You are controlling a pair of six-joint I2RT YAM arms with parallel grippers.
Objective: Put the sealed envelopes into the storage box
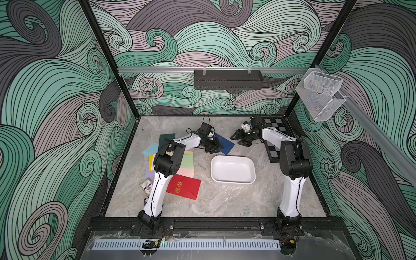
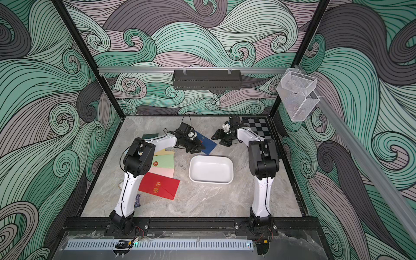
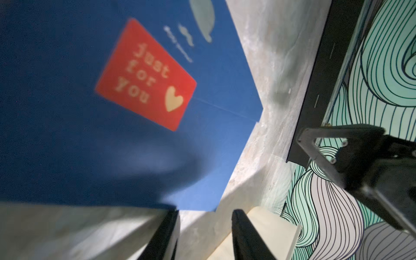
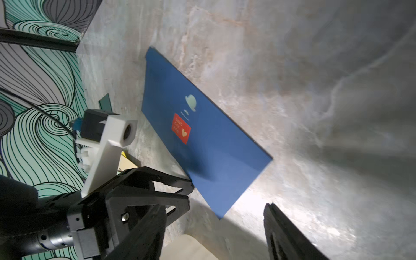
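Observation:
A blue envelope (image 1: pixel 225 145) with a red "just for you" label lies behind the empty white box (image 1: pixel 233 171). Its far half runs toward the back of the table. At the envelope's near left edge, my left gripper is partly open. One finger is at the edge, and I cannot tell whether paper lies between the fingers. To the right, my right gripper stands partly open, apart from the envelope and empty. On the left of the table lie a red envelope (image 1: pixel 183 187) and a pale green one (image 2: pixel 163 160); the left arm hides part of that group.
A black-and-white checkered board (image 1: pixel 275 125) sits at the back right, partly behind the right arm. Small framed items (image 1: pixel 146 186) lie at the left. Clear tabletop surrounds the box's front and right sides.

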